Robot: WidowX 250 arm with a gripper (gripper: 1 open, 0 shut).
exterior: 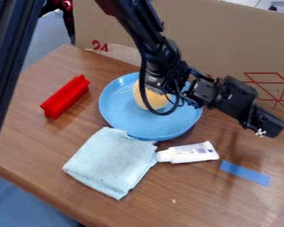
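The black arm reaches down from the top over a blue plate (pixel 121 111), and its gripper (pixel 264 128) points right, above the table to the right of the plate, shut with nothing visible between the fingers. A round yellowish item (pixel 145 97) sits on the plate, partly hidden behind the arm and its cable. A folded light-blue cloth (pixel 109 161) lies in front of the plate, with a white tube (pixel 187 152) beside it. A red object (pixel 64 96) lies at the left.
A cardboard panel (pixel 240 44) stands along the back. A strip of blue tape (pixel 244 173) is on the wooden table (pixel 169 199) at the right. The front of the table is clear.
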